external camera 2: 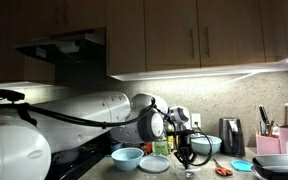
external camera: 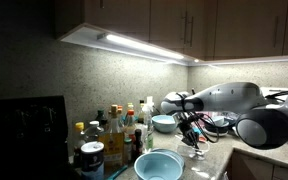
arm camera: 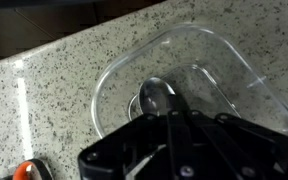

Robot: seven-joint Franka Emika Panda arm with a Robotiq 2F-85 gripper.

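In the wrist view a clear plastic container (arm camera: 107, 92) sits on the speckled counter. A shiny metal spoon (arm camera: 155, 95) shows inside its outline, with the bowl end visible and the rest hidden behind the fingers. My gripper is over the container, its dark fingers shut close beside the spoon. Whether the spoon is touched by them cannot be made out. Exterior view 1 shows the gripper (external camera: 193, 140) low over the counter, around the clear container, too small there for detail.
A light blue bowl (external camera: 159, 165) stands nearer the camera, and several bottles (external camera: 114, 138) line the wall. Orange-handled scissors (arm camera: 29, 170) lie beside the container. In exterior view 2, a kettle (external camera 2: 231, 137) and dark pans (external camera 2: 277, 167) stand to the right.
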